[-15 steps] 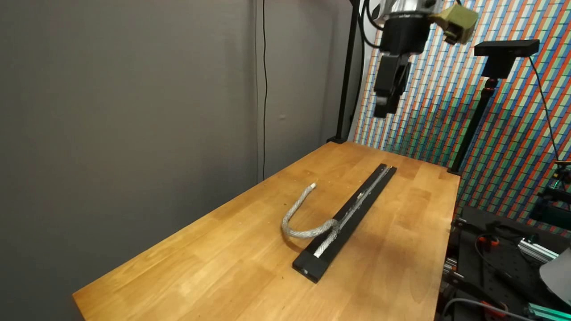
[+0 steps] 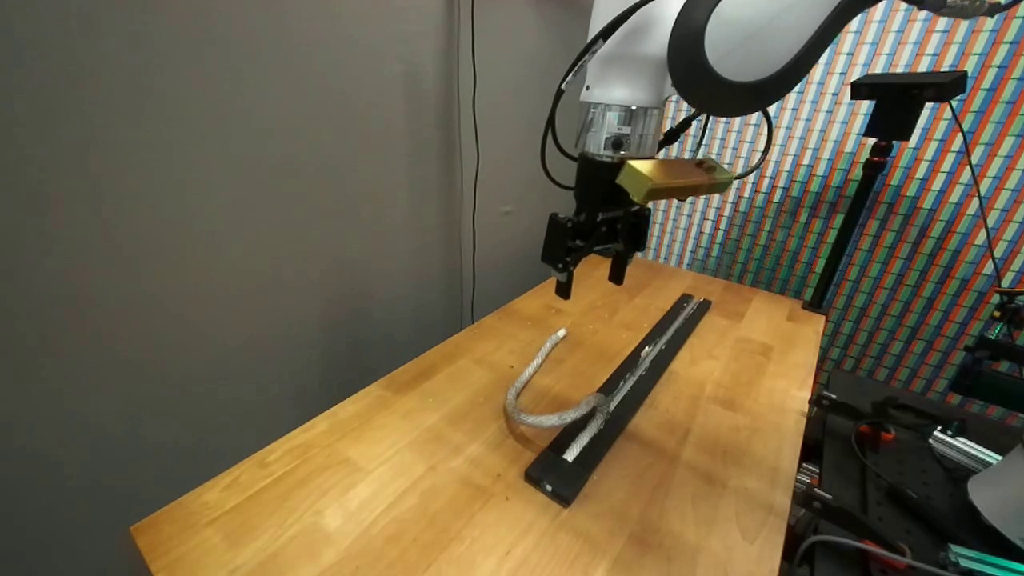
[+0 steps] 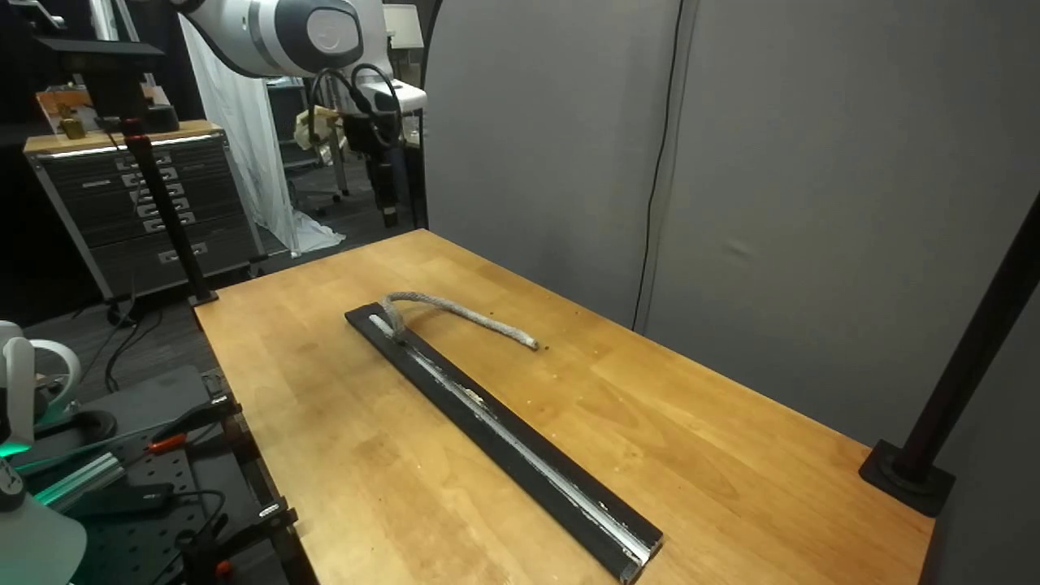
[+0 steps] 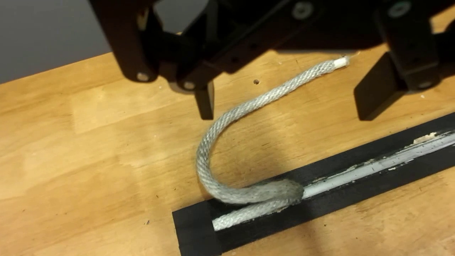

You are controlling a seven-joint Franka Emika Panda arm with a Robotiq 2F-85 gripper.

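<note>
A grey braided rope (image 4: 264,99) curves in a hook over the wooden table, its white-tipped end lying loose on the wood. The other end rests in the groove of a long black channel bar (image 4: 362,187), near the bar's end, and the rope doubles back there. Past that fold the pale groove (image 3: 526,458) is bare of rope. My gripper (image 2: 592,283) hangs above the table, pointing down, apart from the rope and bar. In the wrist view its fingers (image 4: 377,91) stand wide apart, so it is open with nothing held; the rope shows below, between them.
Bare wooden table (image 2: 403,451) surrounds the bar on all sides. A grey wall panel (image 2: 288,192) stands along one long edge. Black camera posts (image 2: 850,221) rise at the table's edges. Clamps and equipment (image 2: 893,490) sit beside the other long edge.
In exterior view 1, my gripper has moved left and lower and has turned, so both fingers now show apart. The rope and the bar lie as before.
</note>
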